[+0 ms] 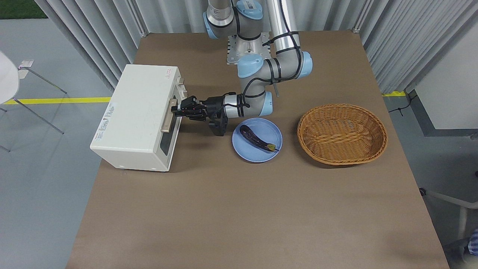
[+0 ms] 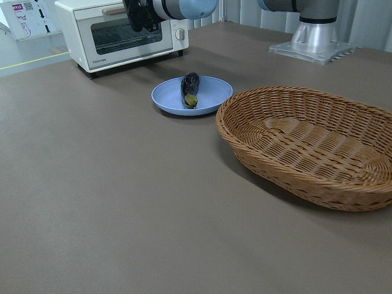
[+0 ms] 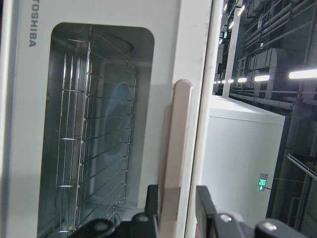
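A white toaster oven (image 1: 130,112) with its door closed stands on the left of the table. Its long door handle (image 3: 178,129) runs upright in the wrist view. My gripper is open at that handle, one finger on each side of it; whether either touches it is unclear. In the front view the gripper (image 1: 177,110) reaches the oven's front. A dark eggplant (image 1: 254,136) lies on a blue plate (image 1: 244,150) just right of the oven, below the arm.
An empty wicker basket (image 1: 341,134) sits right of the plate. The near part of the brown table (image 1: 251,215) is clear.
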